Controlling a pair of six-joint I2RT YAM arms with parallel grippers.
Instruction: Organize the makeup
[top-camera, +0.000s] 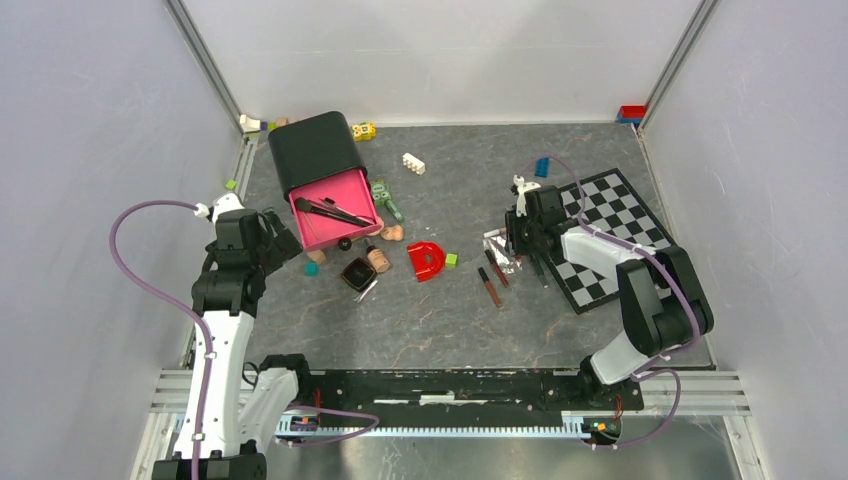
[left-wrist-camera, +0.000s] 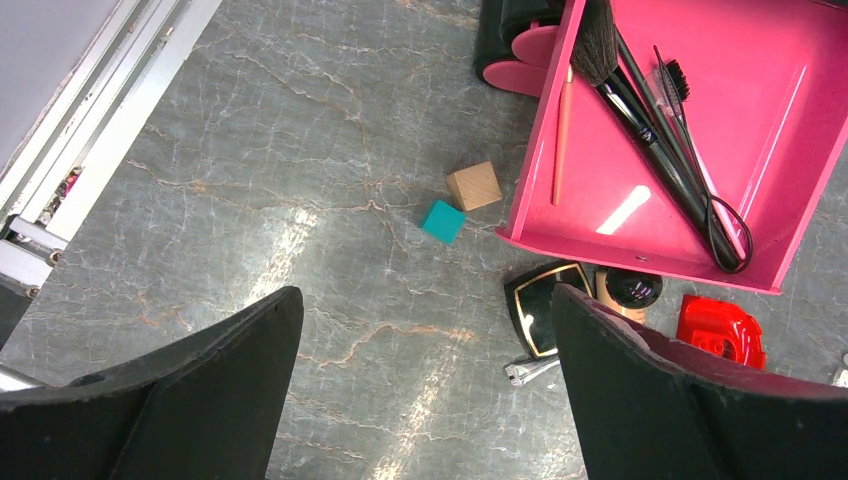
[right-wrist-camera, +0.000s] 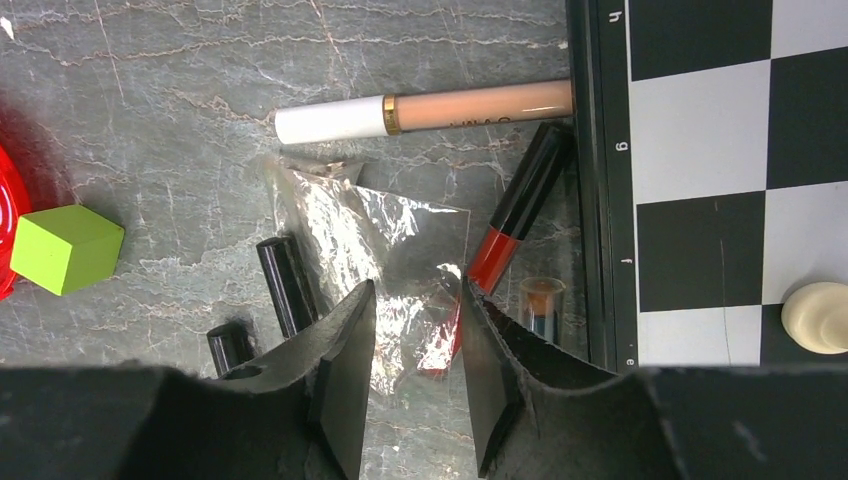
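In the right wrist view my right gripper is part open above a shiny clear plastic packet (right-wrist-camera: 345, 230); nothing is gripped. A red lip gloss tube (right-wrist-camera: 494, 258) with a black cap slants past its right fingertip. A peach tube with a white cap (right-wrist-camera: 480, 106) lies farther off, touching or nearly touching the chessboard. Two black caps (right-wrist-camera: 287, 285) show on the left, their lower parts hidden by the finger. My left gripper stands wide open and empty, left of the pink drawer (left-wrist-camera: 640, 263), which holds several makeup brushes (left-wrist-camera: 655, 145).
A chessboard (top-camera: 625, 225) borders the right gripper's area. Between the arms are a red toy piece (top-camera: 426, 261) and a green cube (top-camera: 451, 260). A black compact (top-camera: 358, 274) lies in front of the drawer. The front middle of the table is clear.
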